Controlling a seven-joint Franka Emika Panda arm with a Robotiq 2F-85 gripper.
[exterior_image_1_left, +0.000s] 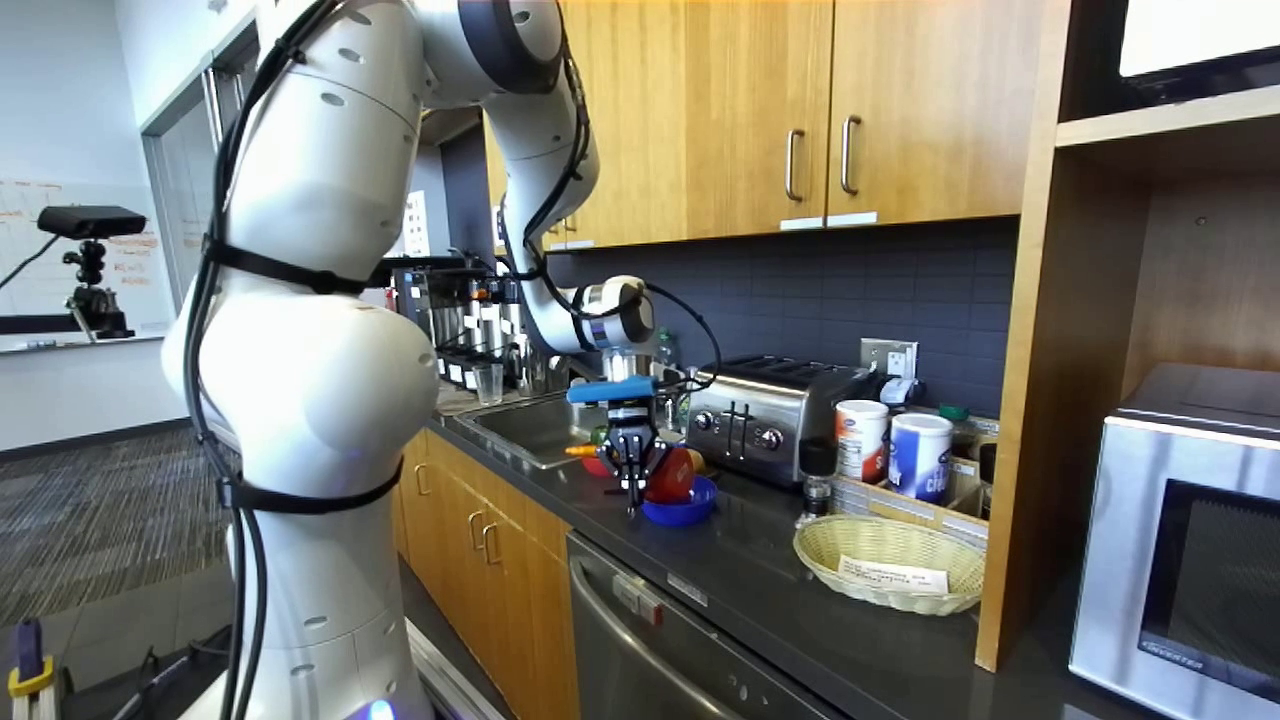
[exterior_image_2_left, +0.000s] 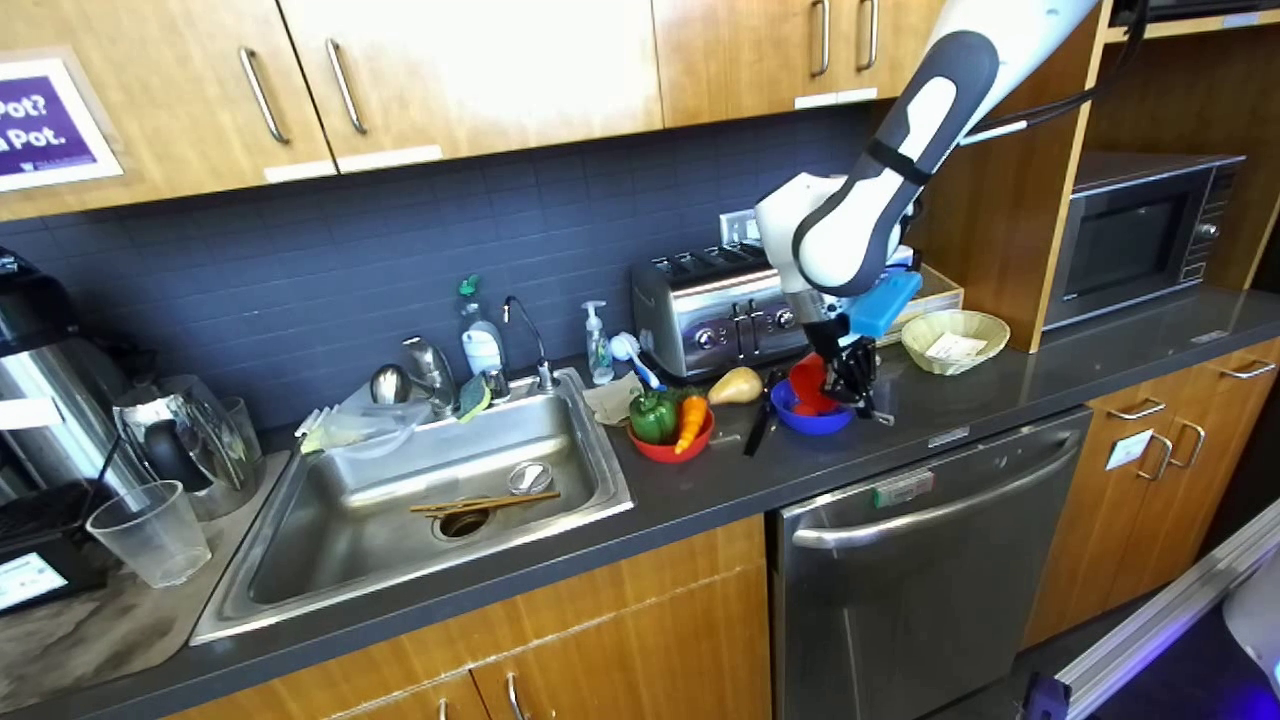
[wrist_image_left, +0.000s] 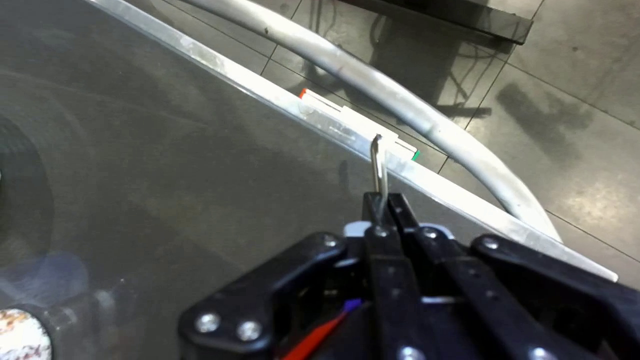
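In the wrist view my gripper is shut on a thin, shiny metal piece (wrist_image_left: 378, 168) that sticks out past its fingertips. What the rest of this piece belongs to is hidden by the fingers. The gripper (exterior_image_1_left: 632, 486) hangs low over the front part of the counter, beside a blue bowl (exterior_image_1_left: 681, 512). Tilted in that bowl is a red cup-like object (exterior_image_2_left: 812, 384), close against the gripper in exterior view 2; whether it joins the metal piece I cannot tell. A strip of red (wrist_image_left: 315, 341) shows under my fingers.
Left of the blue bowl, in exterior view 2, a red bowl (exterior_image_2_left: 671, 452) holds a green pepper and a carrot. A dark knife (exterior_image_2_left: 757, 430) lies between the bowls. Behind stands the toaster (exterior_image_2_left: 720, 324). The counter before the wicker basket (exterior_image_2_left: 956, 341) is clear.
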